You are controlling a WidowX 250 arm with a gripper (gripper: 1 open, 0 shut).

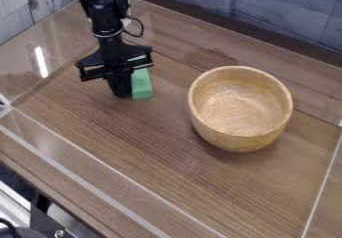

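My black gripper [116,74] is low over the table at the upper left, over the left part of a green rectangular object [140,85] lying on the wood. The gripper partly hides the object, and its fingertips are small and dark; whether anything is between them I cannot tell.
A large wooden bowl [241,107] stands to the right of the green object, a short gap away. The wooden table [187,182] is bare in front and at the back right. Cables [11,222] show at the lower left edge.
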